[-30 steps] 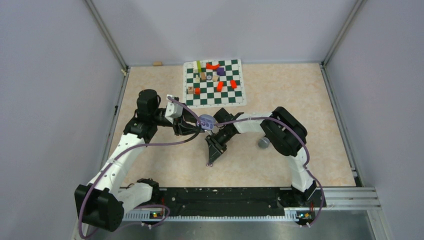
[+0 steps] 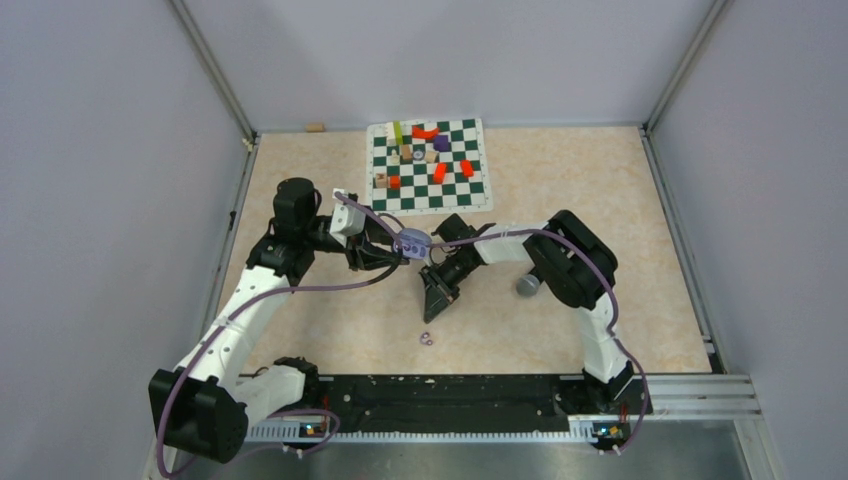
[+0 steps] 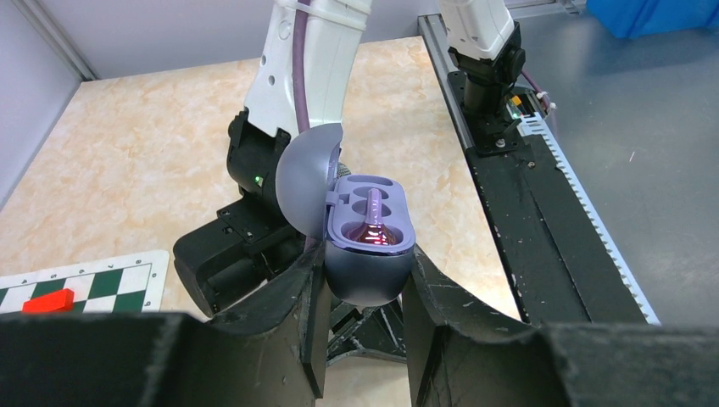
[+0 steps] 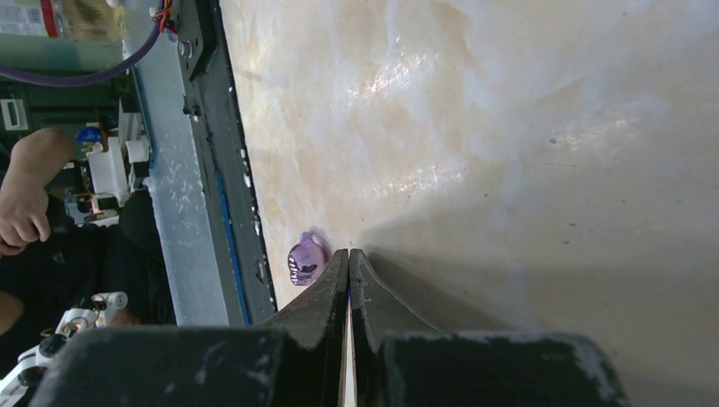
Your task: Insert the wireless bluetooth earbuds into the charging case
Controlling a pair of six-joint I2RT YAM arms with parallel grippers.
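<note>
The lavender charging case (image 3: 368,271), lid open, is held up in my left gripper; a purple glossy piece stands in one of its slots, other openings look empty. From above, the case (image 2: 412,244) is at the middle of the table. A small purple earbud (image 4: 307,258) lies on the table near the front edge, also visible in the top view (image 2: 426,339). My right gripper is shut, its tips low beside that earbud, with nothing seen between them.
A checkered board (image 2: 470,200) with several coloured blocks lies at the back. A grey cylinder (image 2: 527,285) stands right of centre, partly behind the right arm. The table's left and right areas are mostly clear.
My right gripper has moved slightly right and toward the back, and the earbud at its tips now shows apart from it, a little further right and nearer the front edge. The left arm is still.
</note>
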